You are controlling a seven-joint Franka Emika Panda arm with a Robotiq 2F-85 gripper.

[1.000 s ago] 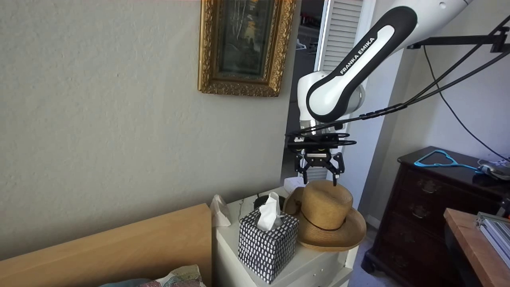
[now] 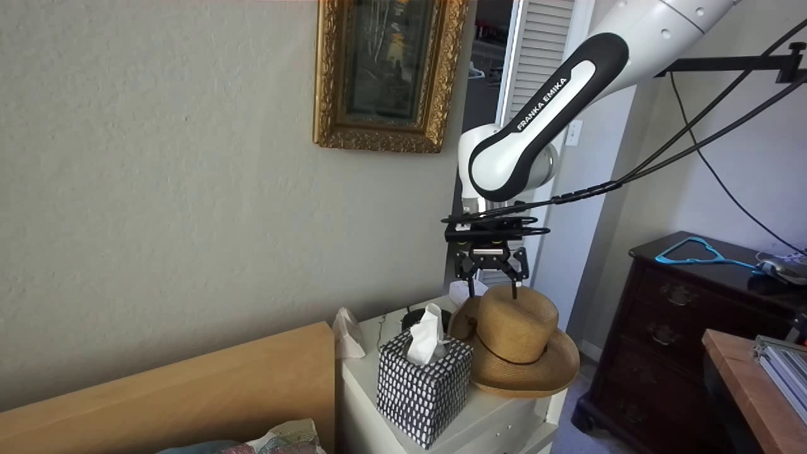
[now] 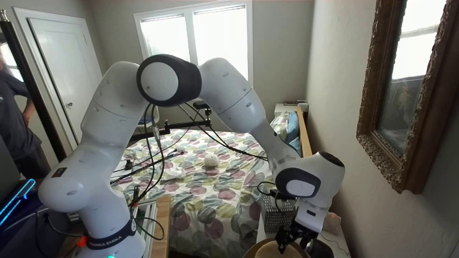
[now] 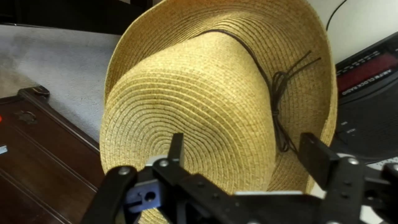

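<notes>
A tan straw hat [image 2: 522, 329] with a thin dark cord round its crown rests on the white nightstand [image 2: 363, 378], its brim hanging past the edge. Over the far side of the crown, my gripper [image 2: 493, 291] points downward with its fingers wide apart. In the wrist view the hat [image 4: 209, 112] fills the middle; one finger [image 4: 176, 149] appears over the crown's top and the other finger [image 4: 317, 158] over the brim near the cord's bow. Nothing is gripped. Whether a fingertip touches the straw cannot be told.
A patterned tissue box [image 2: 423, 386] stands beside the hat, a white tissue sticking up. A black clock radio [image 4: 367, 100] lies close to the brim. The wall and gold picture frame [image 2: 389, 140] bound the back; a dark dresser [image 2: 681, 333] stands to the right.
My gripper has moved left and slightly lower in exterior view 1, staying open. The hat and tissue box have stayed where they were.
</notes>
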